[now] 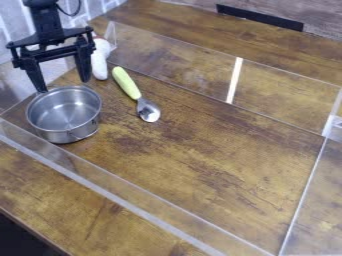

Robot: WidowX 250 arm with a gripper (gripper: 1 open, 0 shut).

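The black gripper (pixel 59 68) hangs open at the upper left, raised just above and behind a metal bowl (pixel 64 115), its fingers apart. The bowl stands upright near the left of the work area. A spoon (pixel 144 106) with a pale yellow-green handle lies to the right of the bowl, its head toward the front. A white object (pixel 99 62) is at the back left, partly behind the gripper.
Clear plastic edging (pixel 201 232) borders the wooden table (pixel 234 135). The middle and right of the table are clear. A white strip (pixel 235 82) lies toward the back.
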